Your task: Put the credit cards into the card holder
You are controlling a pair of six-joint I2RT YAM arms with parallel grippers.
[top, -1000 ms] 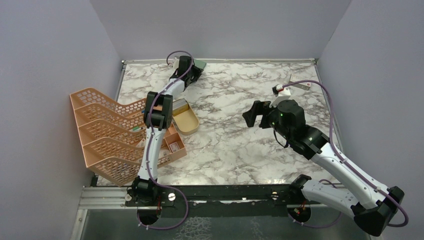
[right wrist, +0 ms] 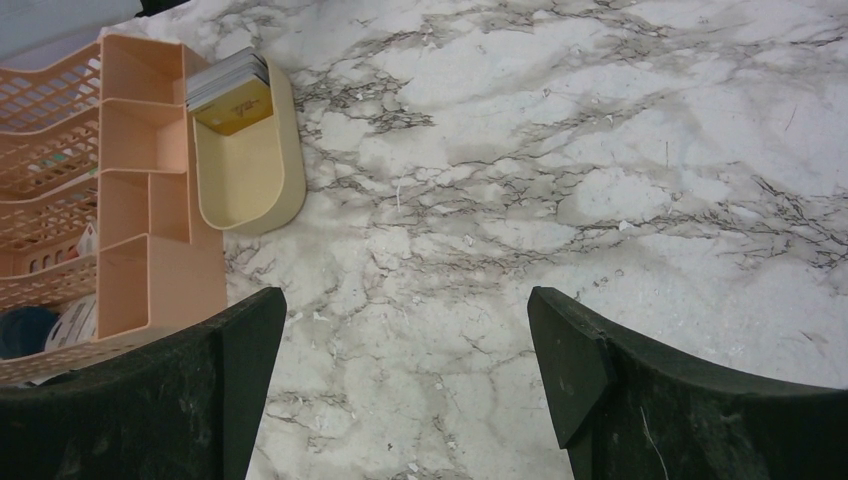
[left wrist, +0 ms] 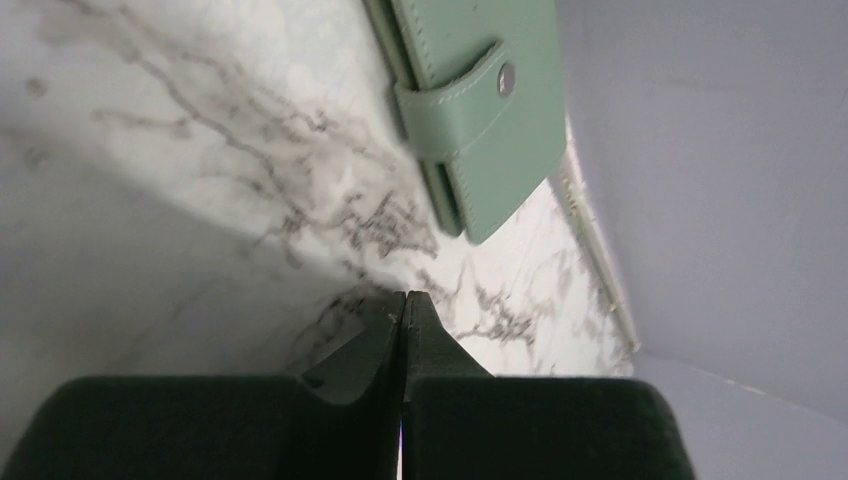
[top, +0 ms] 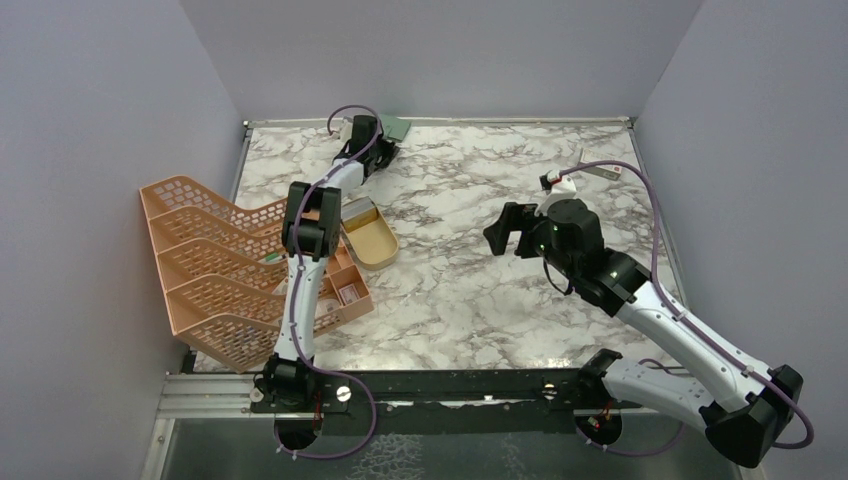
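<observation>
A green leather card holder [left wrist: 510, 150] with a snap strap lies closed at the back of the table, partly behind my left arm in the top view [top: 398, 126]. My left gripper is shut, its tips low beside the holder with nothing showing between them. Cards [right wrist: 230, 100] stand in one end of a cream tray [right wrist: 250, 200], right of the orange organizer. My right gripper hangs open and empty over the middle right of the table.
The orange multi-slot organizer [top: 215, 320] fills the left of the table. A small white box [top: 602, 170] lies at the back right. The middle of the marble surface is clear.
My left gripper has shifted slightly left at the back of the table, showing a little more of the green holder. The right arm has barely moved.
</observation>
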